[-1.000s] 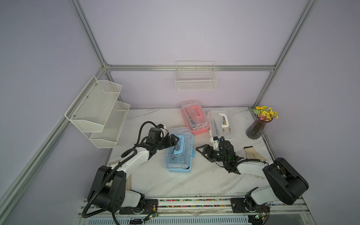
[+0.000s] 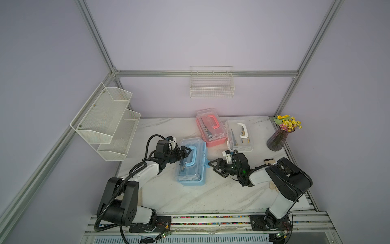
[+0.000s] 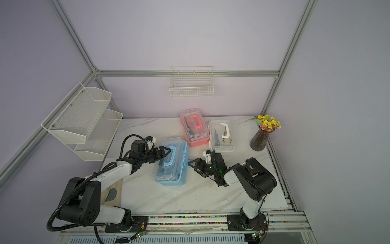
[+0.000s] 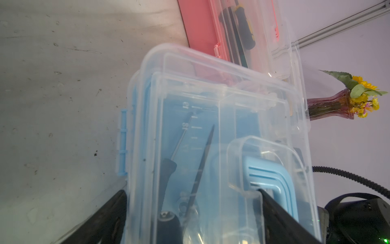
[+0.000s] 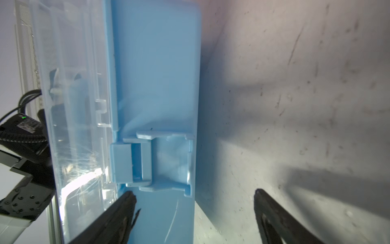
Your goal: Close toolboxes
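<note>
A blue toolbox with clear lid lies in the middle, screwdrivers inside. From its left, my left gripper is shut on the lid. My right gripper stands open at its right side; in the right wrist view, the latch is beside the fingers, nothing gripped. The pink toolbox and clear toolbox lie behind, lids down; their latches are too small to tell.
A vase of flowers stands at the back right. A wire shelf hangs on the left wall. The front middle of the table is clear.
The blue toolbox and my left gripper have shifted slightly left. My right gripper has moved left, closer to the latch side, and its arm has risen.
</note>
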